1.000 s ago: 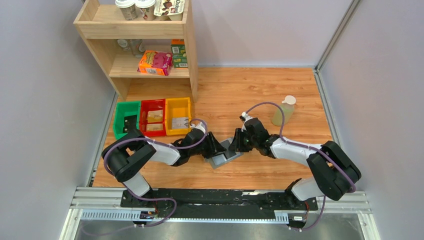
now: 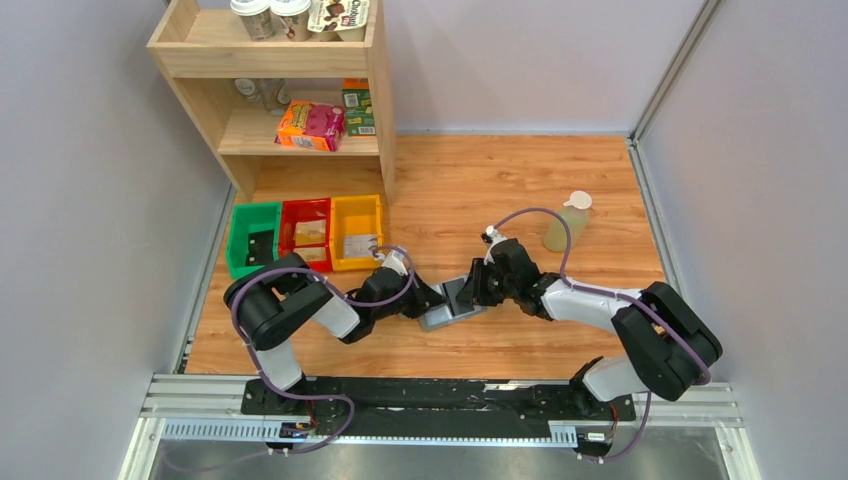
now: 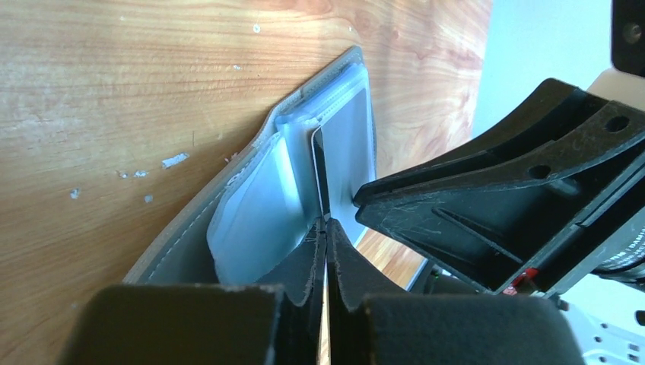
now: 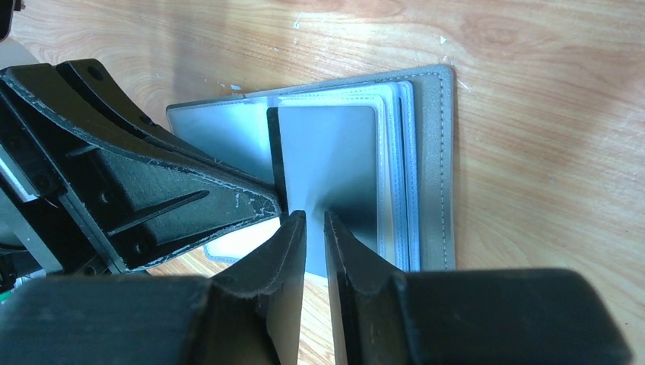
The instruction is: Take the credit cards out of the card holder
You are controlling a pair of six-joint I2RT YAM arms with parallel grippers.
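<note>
A grey card holder (image 2: 438, 317) lies spread on the table between both arms, its clear sleeves (image 4: 389, 114) toward the right. The dark edge of a card (image 3: 319, 163) shows at a sleeve opening, pale along one side. Right at its near end are the tips of my left gripper, shut; they do not pinch the card. My right gripper rests its tips on the holder's dark-backed sleeve. Its fingers are nearly together with a narrow gap, and nothing clear shows between them.
Green (image 2: 233, 240), red (image 2: 291, 215) and yellow (image 2: 357, 208) bins stand left at the back, with flat pieces inside. A wooden shelf (image 2: 270, 62) rises behind them. Right at the back stands a pale bottle (image 2: 566, 226). Open table lies behind the holder.
My left gripper has come slightly toward the front edge, its elbow swinging right. Its fingers have just closed at the near end of the card in the holder, without getting hold of it. The holder's left end has shifted and turned a little. My right arm looks unmoved.
</note>
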